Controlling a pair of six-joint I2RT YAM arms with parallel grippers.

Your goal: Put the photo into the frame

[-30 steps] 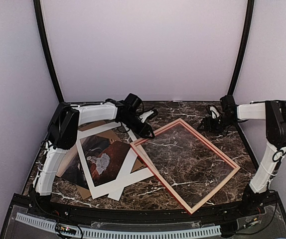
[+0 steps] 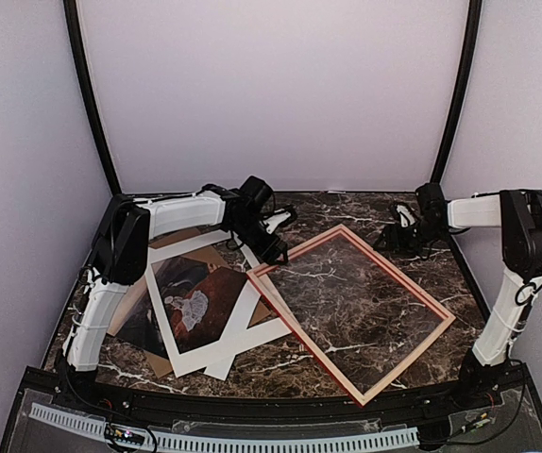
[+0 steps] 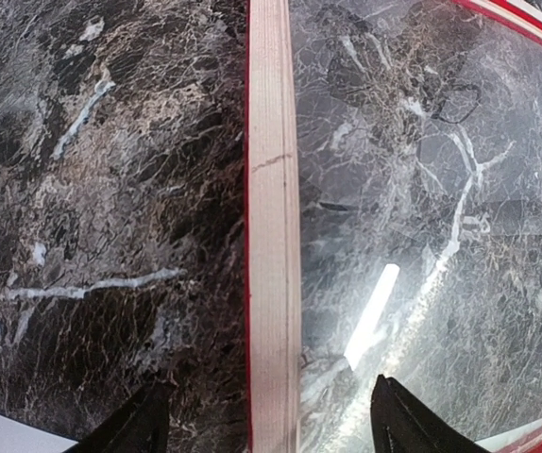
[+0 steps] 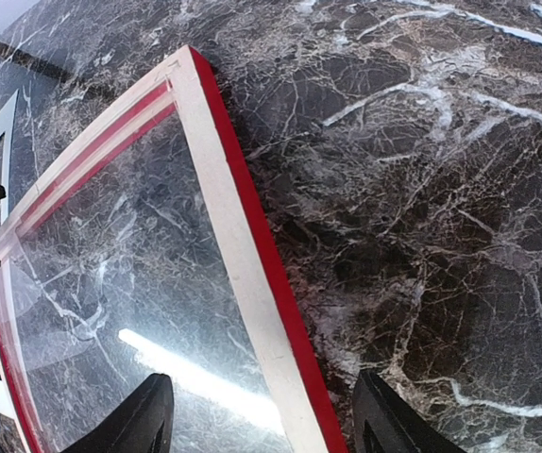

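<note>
The wooden frame with red edges and a clear pane lies at the table's centre-right; its rails also show in the left wrist view and the right wrist view. A photo with a white figure lies among card sheets and white mats on the left. My left gripper hangs over the frame's back-left rail, open, with that rail below between its fingertips. My right gripper is open beside the back-right rail, its fingers either side of the rail in the wrist view.
White mats and brown backing boards are stacked loosely over the left half of the dark marble table. Free marble shows behind and right of the frame. Walls enclose the back and both sides.
Both arms have shifted very slightly. The frame, photo and sheets lie as before.
</note>
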